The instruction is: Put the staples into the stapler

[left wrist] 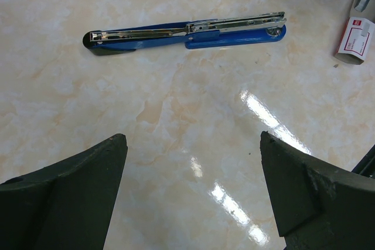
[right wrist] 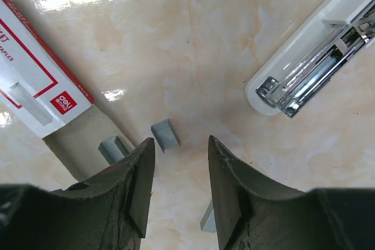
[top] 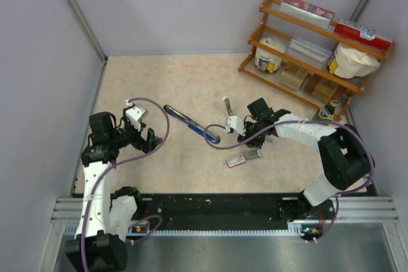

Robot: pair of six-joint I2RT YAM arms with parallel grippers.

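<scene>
My right gripper is partly open, fingers apart and pointing down. A short grey staple strip (right wrist: 165, 135) lies on the table just past its left fingertip, not gripped. The white stapler (right wrist: 313, 57) lies opened to the right in the right wrist view, its metal channel exposed. At left is the white and red staple box (right wrist: 44, 65), its grey inner tray slid out with another staple strip (right wrist: 113, 149) in it. One more strip (right wrist: 208, 221) is partly hidden behind the right finger. My left gripper stands open and empty over bare table.
A long blue stapler (top: 191, 124) lies mid-table between the arms. The wooden shelf (top: 306, 62) with boxes and tubs stands at the back right. Purple cables (top: 293, 122) loop along both arms. The back left of the table is clear.
</scene>
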